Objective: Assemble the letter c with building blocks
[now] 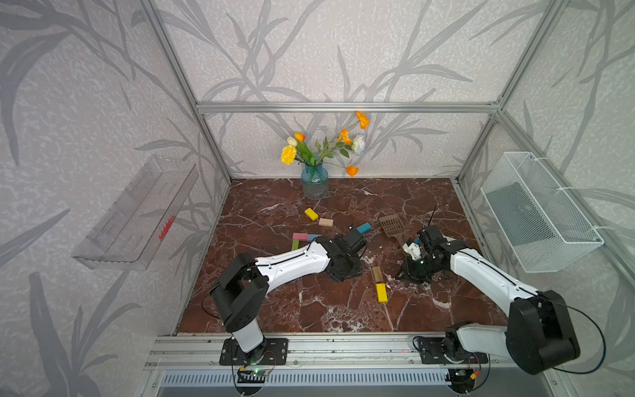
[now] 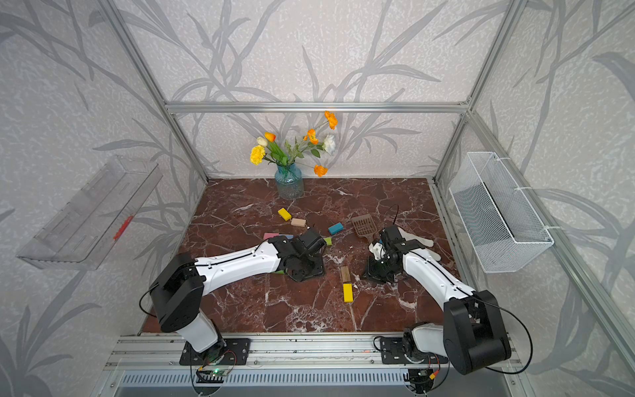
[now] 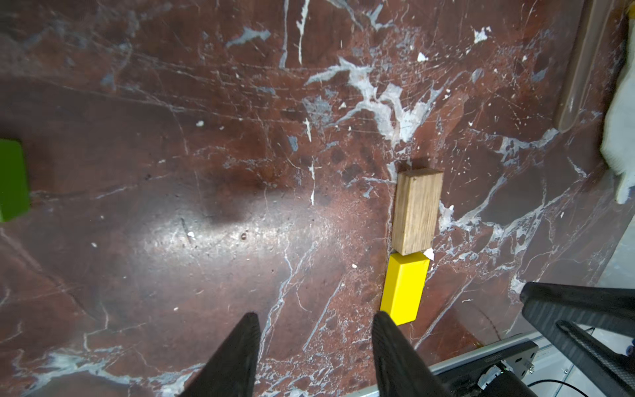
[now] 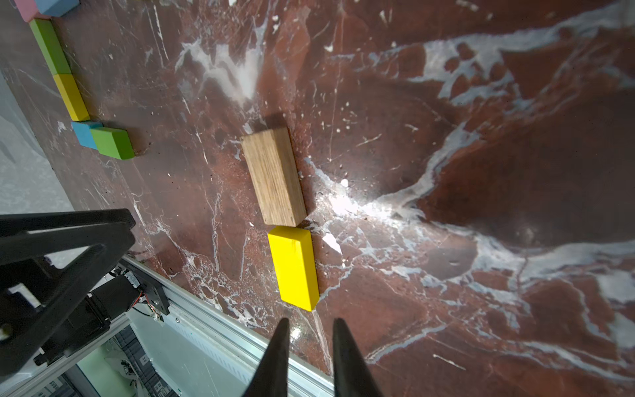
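Coloured blocks form a corner left of centre: pink (image 1: 299, 236), blue (image 4: 56, 5), green (image 4: 49, 46), yellow (image 4: 70, 96), then light blue (image 4: 84, 134) and green (image 4: 113, 142) in the right wrist view. A wooden block (image 3: 416, 210) and a yellow block (image 3: 403, 287) lie end to end near the front, right of centre. My left gripper hangs left of them, fingers apart, nothing between. My right gripper is over the table right of them, fingertips slightly apart, nothing between.
Loose yellow (image 1: 311, 213), beige (image 1: 326, 222) and blue (image 1: 363, 227) blocks lie behind. A flower vase (image 1: 315, 185) stands at the back. A spatula (image 1: 390, 223) and white glove (image 2: 416, 239) lie at right. Wire (image 1: 542, 211) and clear (image 1: 139, 211) baskets hang on the walls.
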